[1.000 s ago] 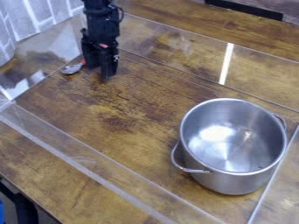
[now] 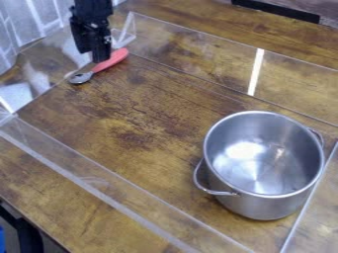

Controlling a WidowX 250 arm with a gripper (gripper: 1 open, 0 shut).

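Note:
My black gripper (image 2: 93, 49) hangs at the upper left, just above a spoon with a pink handle (image 2: 109, 61) and a metal head (image 2: 79, 77), which lies on the wooden counter near the back-left corner. Whether the fingers are open or touch the spoon is too small to tell.
A large steel pot (image 2: 260, 163) with side handles stands at the lower right. Clear panels line the counter's edges. The middle of the wooden counter (image 2: 145, 128) is bare.
My gripper has moved up and to the left, away from the middle, and the pink handle that was mostly hidden behind it now shows.

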